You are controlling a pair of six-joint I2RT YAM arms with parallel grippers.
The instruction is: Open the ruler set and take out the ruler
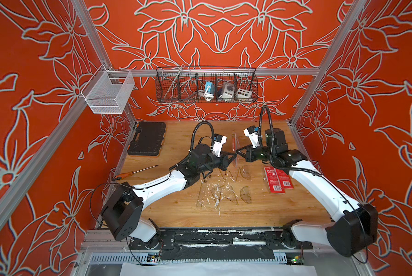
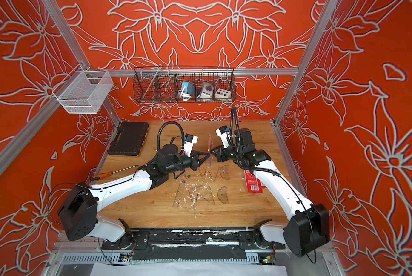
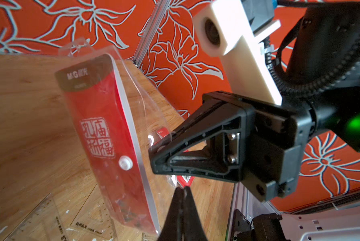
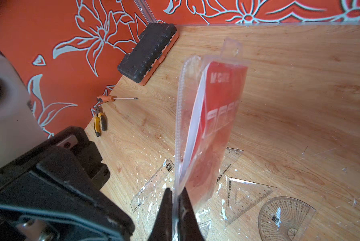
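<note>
A clear plastic ruler set pouch with a red card [image 3: 97, 132] hangs upright above the table, its press button [image 3: 125, 162] showing in the left wrist view. My right gripper is shut on the pouch's thin clear edge. From the other side, my left gripper points at the pouch, fingers shut and nothing visible between them. Whether its tips touch the film is hard to tell. In the top left view the pouch [image 1: 235, 142] is seen nearly edge-on between the two grippers. Whether a ruler is inside cannot be made out.
Clear rulers, a set square [image 4: 244, 196] and a protractor [image 4: 286, 217] lie on the table below, among white scraps. Two red packs [image 1: 273, 179] lie at right. A black case [image 1: 147, 138], a screwdriver [image 1: 123, 175] and pliers [image 4: 99, 122] are at left.
</note>
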